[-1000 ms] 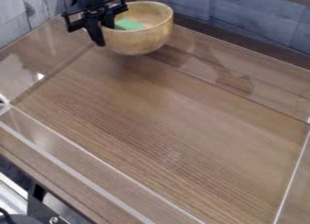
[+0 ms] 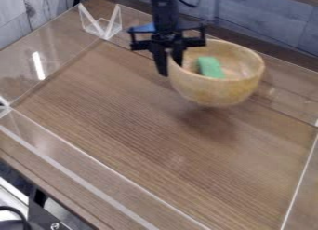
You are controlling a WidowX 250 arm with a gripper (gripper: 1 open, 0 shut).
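A tan bowl (image 2: 211, 89) with a green object (image 2: 207, 64) inside hangs over the table (image 2: 118, 141) in the upper middle of the view. My dark gripper (image 2: 174, 47) is shut on the bowl's left rim, and its fingertips are partly hidden by the bowl.
The wooden table is clear across the left, middle and front. A wall stands along the back edge. A dark round object (image 2: 13, 218) sits at the lower left corner, beyond the table's edge.
My gripper, holding the bowl, has moved from the back left toward the right and a little forward. The green object is still in the bowl.
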